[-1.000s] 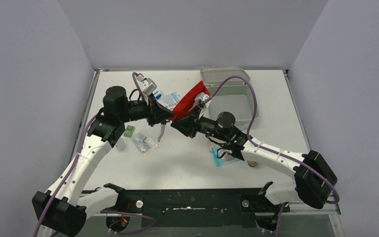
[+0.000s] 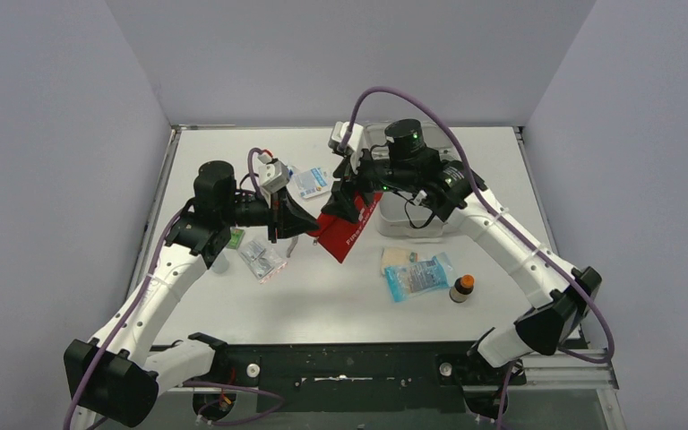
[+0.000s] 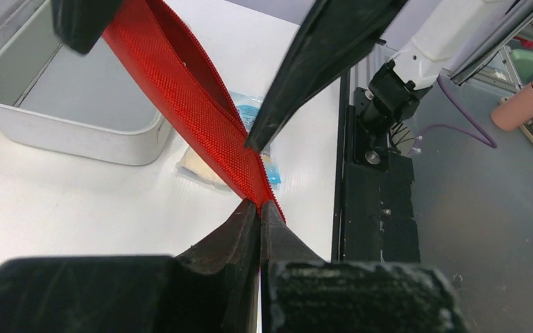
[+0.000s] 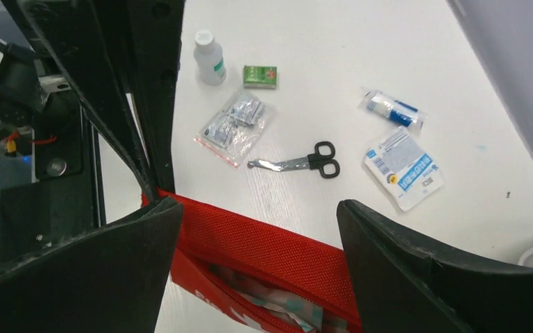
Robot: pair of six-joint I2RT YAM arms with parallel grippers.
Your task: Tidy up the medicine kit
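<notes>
The red pouch [image 2: 351, 228] hangs above the table, its zipped edge gaping in the right wrist view. My left gripper is shut on one corner of it. My right gripper [image 2: 347, 204] stands open near the pouch's upper part, a finger [image 3: 288, 97] showing on each side of it in the left wrist view. In the right wrist view the zipped red edge [image 4: 264, 239] spans the gap between the spread fingers. Behind the right arm is a whitish box [image 2: 405, 228], its inside bare where it shows in the left wrist view.
On the left lie scissors [image 4: 298, 164], a clear bag [image 4: 234, 126], a green box [image 4: 259, 77], a white bottle [image 4: 209, 59], a tube [image 4: 393, 109] and a white packet [image 4: 404, 170]. A blue packet [image 2: 419, 278] and brown bottle [image 2: 461, 288] sit front right. The front middle is clear.
My right gripper has opened and swung up and round the pouch, its arm rising from the front right. The pouch has tipped from pointing upward to hanging downward. My left gripper has barely shifted.
</notes>
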